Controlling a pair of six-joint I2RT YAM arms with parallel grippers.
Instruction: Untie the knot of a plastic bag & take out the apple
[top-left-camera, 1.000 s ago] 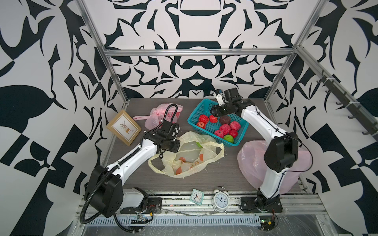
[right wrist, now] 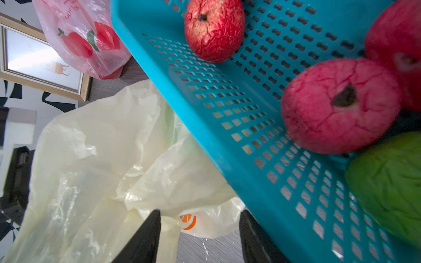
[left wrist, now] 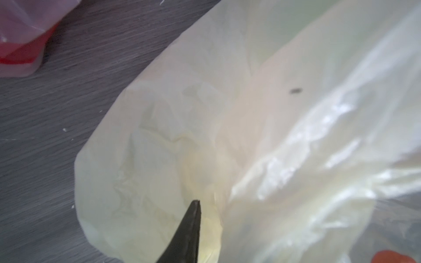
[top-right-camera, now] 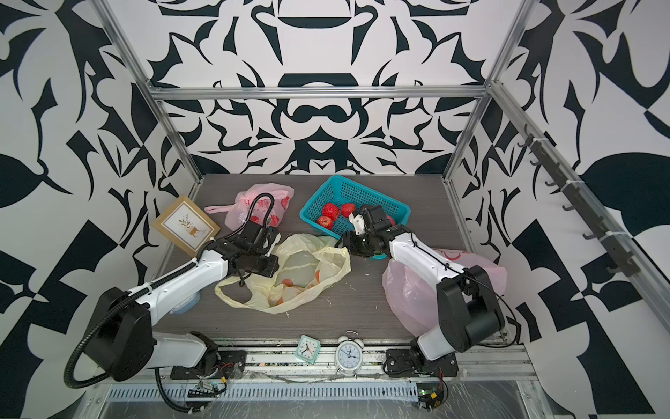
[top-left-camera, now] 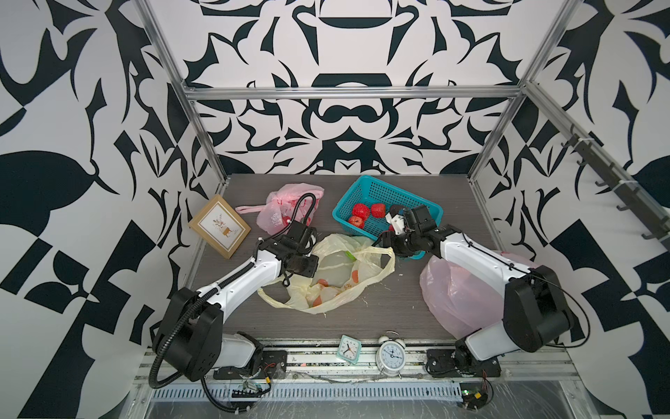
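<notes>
The pale yellow plastic bag (top-left-camera: 335, 300) lies spread wide on the table, with orange prints and a small green patch visible. At the bag's left side stands my left gripper (top-left-camera: 312, 266); only one dark finger (left wrist: 186, 239) shows against the plastic in the left wrist view. My right gripper has its fingers apart, beside the bag's right handle and close to the blue basket wall. A strip of bag film passes by its left finger (right wrist: 147, 236). Red apples (right wrist: 342, 105) and a green fruit (right wrist: 390, 184) sit in the blue basket (top-left-camera: 352, 190).
A pink bag (top-left-camera: 289, 206) with fruit prints lies at the back left, near a wooden picture frame (top-left-camera: 220, 225). Another pink bag (top-left-camera: 457, 293) lies at the right under my right arm. Two clocks (top-left-camera: 349, 349) stand at the front.
My right gripper has come from over the basket, forward and down, to the yellow bag's right handle. My left gripper moved slightly down, and the bag's left edge shifted slightly left.
</notes>
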